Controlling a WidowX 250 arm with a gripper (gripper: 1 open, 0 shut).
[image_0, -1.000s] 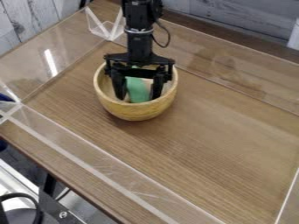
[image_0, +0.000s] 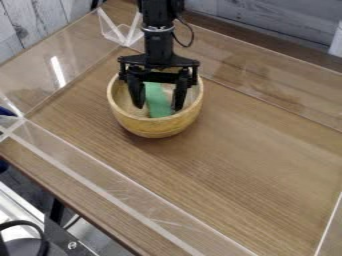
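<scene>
A light wooden bowl (image_0: 154, 123) sits on the table, with a green object (image_0: 155, 98) inside it. My black gripper (image_0: 156, 97) hangs from above into the bowl, its fingers spread down on either side of the green object. Whether they touch or grip it I cannot tell.
The wooden table (image_0: 241, 170) is clear to the right and in front of the bowl. Clear plastic strips or sheets lie along the left edge and far left. A dark cable (image_0: 20, 228) shows at the bottom left, off the tabletop.
The gripper has shifted slightly upward in the bowl. The bowl and green object stay about where they were.
</scene>
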